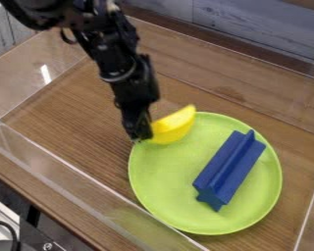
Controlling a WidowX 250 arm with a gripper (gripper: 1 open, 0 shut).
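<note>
My black gripper (144, 127) is over the upper left rim of a green plate (167, 196), its fingertips at a yellow piece (173, 125) that looks like a wedge. The gripper appears shut on that piece, though blur hides the exact contact. A blue elongated block (228, 169) lies on the right part of the plate.
The wooden table (62, 132) is bare left of and behind the plate. A clear edge strip runs along the lower left, with a dark cable in the bottom left corner.
</note>
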